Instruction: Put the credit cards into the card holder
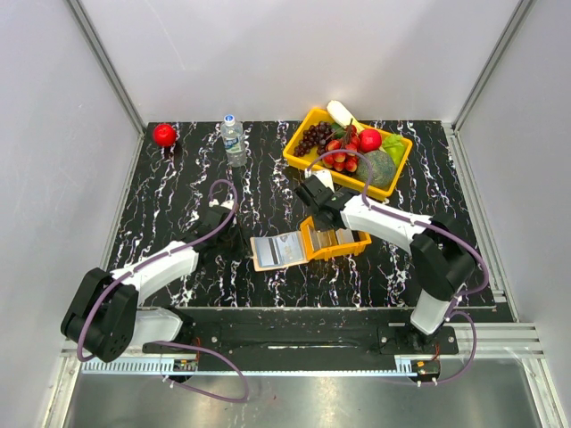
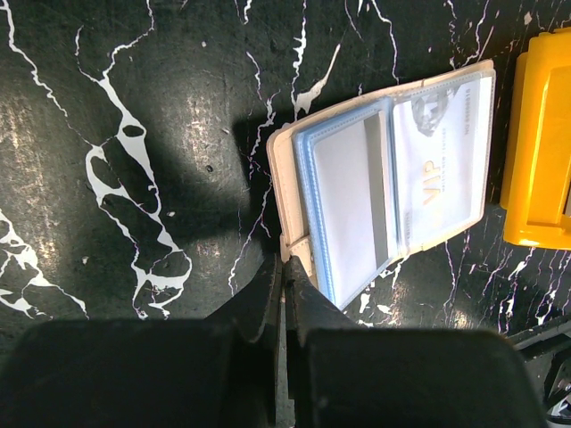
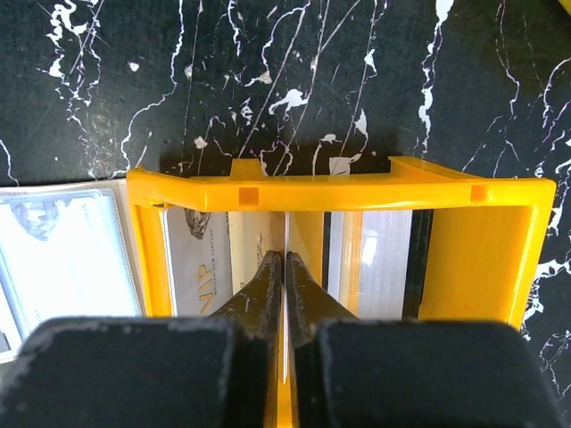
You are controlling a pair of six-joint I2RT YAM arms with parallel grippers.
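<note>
The beige card holder (image 2: 285,178) lies spread on the dark table, with clear blue-edged sleeves and a VIP card (image 2: 437,169) in one of them. At its near left corner my left gripper is shut, its tips pinching the thin beige edge. Several cards stand upright in the yellow box (image 3: 339,193), among them another VIP card (image 3: 192,259) and pale cards (image 3: 382,259). Inside that box my right gripper is shut on a thin white card (image 3: 286,234), seen edge-on between the fingertips. How far down this card reaches is hidden.
A yellow basket of fruit and vegetables (image 1: 290,153) stands behind the box. Farther back left are a water bottle (image 1: 234,143) and a red fruit (image 1: 164,135). The table between holder and bottle is clear.
</note>
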